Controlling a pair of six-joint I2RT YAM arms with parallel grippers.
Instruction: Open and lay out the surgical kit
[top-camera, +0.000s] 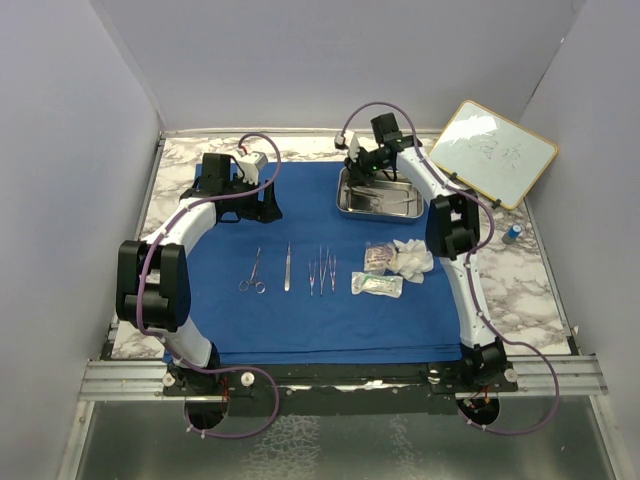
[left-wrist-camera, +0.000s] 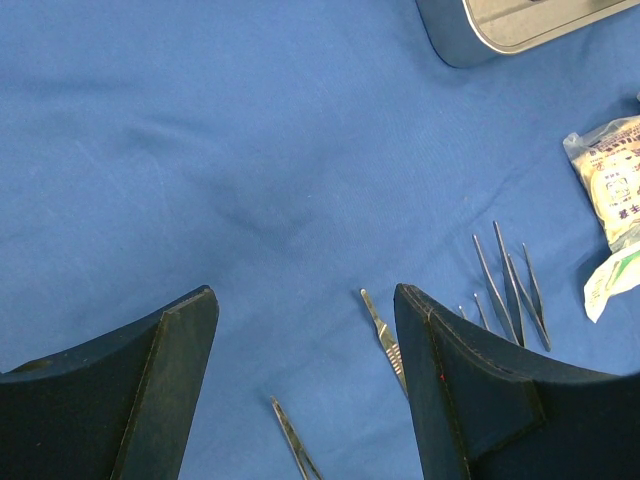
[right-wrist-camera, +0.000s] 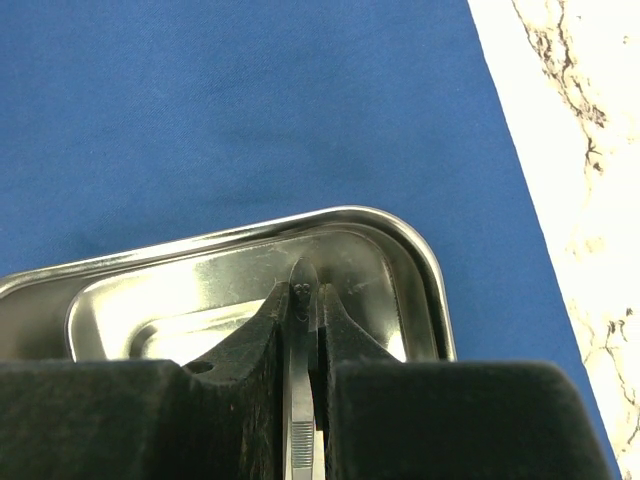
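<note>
In the top view the metal tray stands on the blue cloth at the upper right, with slender metal instruments inside. My right gripper is down at the tray's left end. In the right wrist view a slim metal instrument lies lengthwise between its close-set fingers; whether they grip it is unclear. My left gripper hovers open over bare cloth, empty. Scissors, a scalpel handle and several tweezers lie in a row below the tray.
A packet of cotton balls, crumpled white gauze and a sealed white packet sit below the tray. A whiteboard lies at the upper right, with a small blue bottle near it. The lower cloth is clear.
</note>
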